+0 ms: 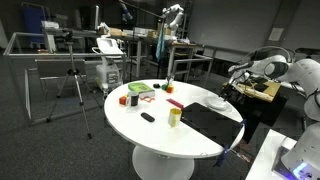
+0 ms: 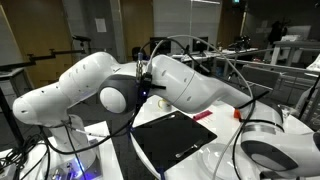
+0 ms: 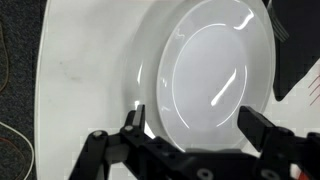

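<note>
In the wrist view a white oval plate (image 3: 222, 75) lies on the white table, its near rim close to my fingers. My gripper stands open above that rim, with one dark finger on each side of the picture and only plate and table showing between them. From across the room, the plate (image 1: 215, 103) is at the table's right edge, with the gripper (image 1: 228, 93) small and dark beside it. In the other exterior view the arm covers part of the plate (image 2: 213, 157), and the gripper is out of sight.
A black mat (image 1: 212, 122) lies in front of the plate. A yellow cup (image 1: 175, 117), a dark object (image 1: 148, 117), a green tray (image 1: 139, 87) and several small items are spread over the round table (image 1: 125, 120). Its front left part is mostly clear.
</note>
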